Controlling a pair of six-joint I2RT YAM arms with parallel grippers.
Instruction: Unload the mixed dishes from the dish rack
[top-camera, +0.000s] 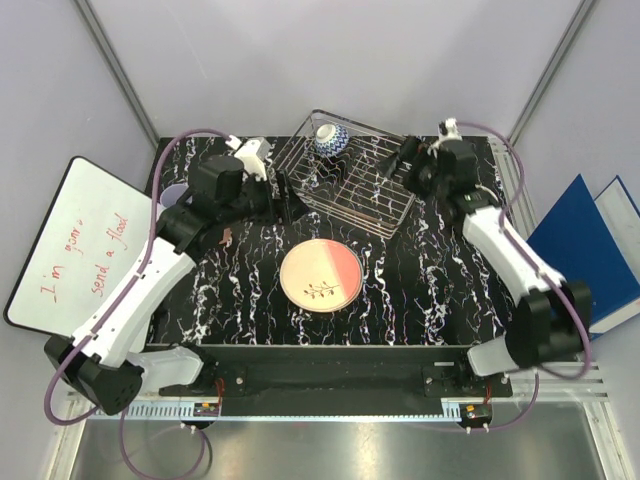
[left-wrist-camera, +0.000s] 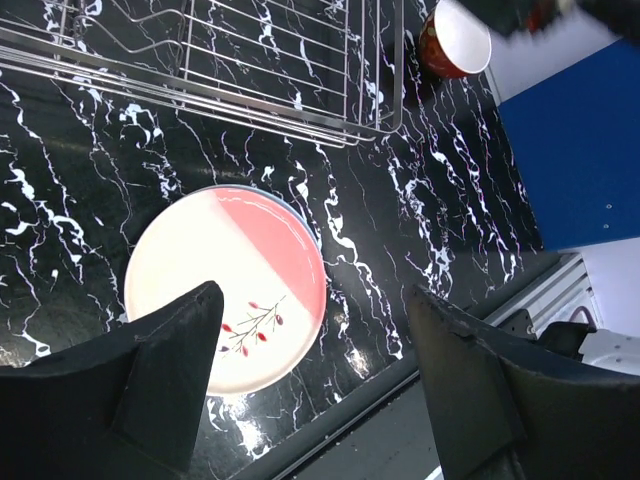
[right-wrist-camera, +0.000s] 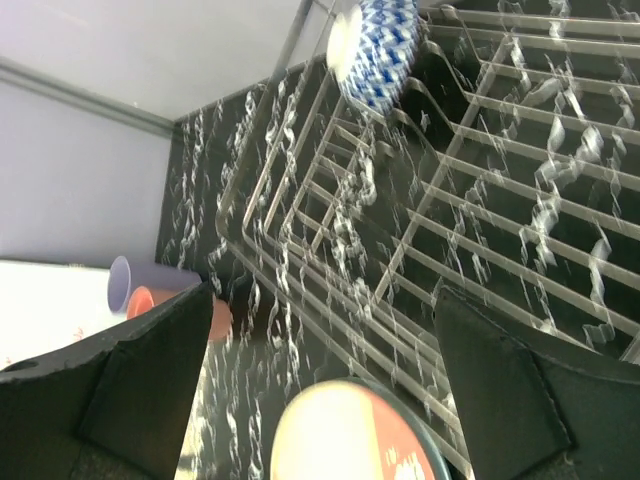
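Observation:
In the top view a wire dish rack stands at the back of the counter. One blue-and-white bowl leans on its side at the rack's left end; the right wrist view also has this bowl. A cream and pink plate lies flat in front of the rack, with a second rim peeking out beneath it. My left gripper is parted and empty, above the counter by the rack's front left. Over the rack's right part hangs my right gripper, open, nothing between its fingers.
A purple cup and an orange cup stand on the counter's left. At the right is a red-patterned cup. A whiteboard and a blue folder flank the counter. Counter right of the plate is bare.

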